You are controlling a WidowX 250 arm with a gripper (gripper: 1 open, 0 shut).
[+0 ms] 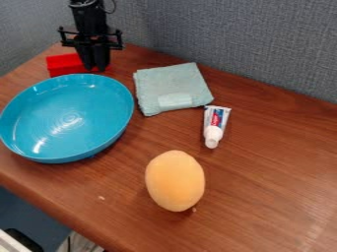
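Note:
My black gripper (95, 61) hangs at the back left, low at the right end of a red block (65, 64), partly covering it. Whether its fingers are open or shut is unclear. In front lies a large blue plate (66, 123). A folded grey-green cloth (172, 87) lies to the right of the gripper, and a toothpaste tube (215, 127) lies right of that, nearer the front. An orange oval object (175, 180) rests at the front centre.
A grey padded wall (250, 49) runs behind the wooden table (277, 187). The right side of the table is clear. The table's edge runs along the lower left.

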